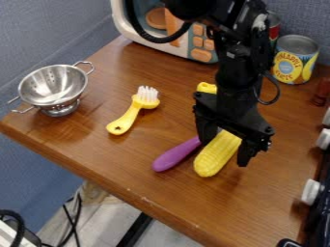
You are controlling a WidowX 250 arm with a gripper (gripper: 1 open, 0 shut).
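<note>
My black gripper (233,133) is low over the middle right of the table, around the upper part of a yellow corn cob (214,159), whose lower end shows below it; whether the fingers grip it cannot be told. A utensil with a purple handle (175,155) lies just left of the corn. A yellow brush (123,120) with white bristles lies further left. A small yellow object (206,88) shows behind the arm.
A steel colander (53,87) sits near the left edge. A toy appliance (158,27) and cans (295,61) stand at the back; knobbed black equipment (314,217) lines the right edge. The wooden table (116,154) is clear at front left.
</note>
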